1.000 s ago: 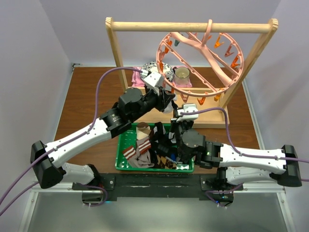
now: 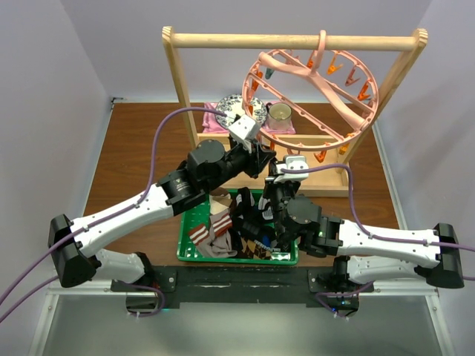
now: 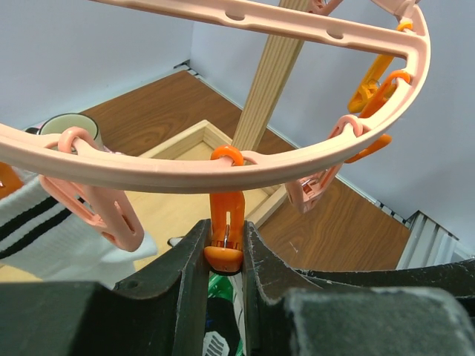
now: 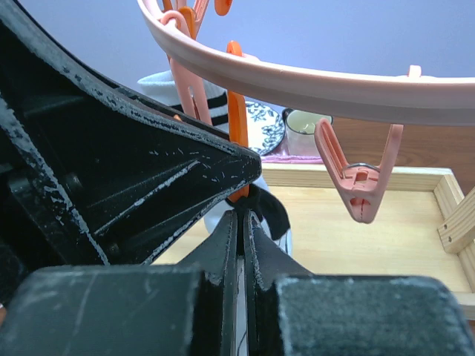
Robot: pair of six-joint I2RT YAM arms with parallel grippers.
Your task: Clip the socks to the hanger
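Note:
The pink round hanger (image 2: 312, 70) hangs from the wooden bar. My left gripper is shut on an orange clip (image 3: 226, 204) on the hanger's lower rim. My right gripper is shut just below that clip, close against the left one; whether anything thin is between its fingers I cannot tell. A white sock with dark stripes (image 3: 44, 230) hangs from the rim behind pink clips. In the right wrist view white and black cloth shows behind the fingertips. More socks (image 2: 221, 233) lie in the green tray (image 2: 185, 252) below.
The wooden stand (image 2: 178, 74) frames the hanger, with a shallow wooden box (image 4: 356, 215) under it. A patterned plate (image 2: 231, 104) and a cup (image 2: 279, 113) stand behind. Free brown table (image 2: 119, 170) lies to the left.
Both grippers have moved a little rightward in the top view, and the hanger's lower part has shifted right with them.

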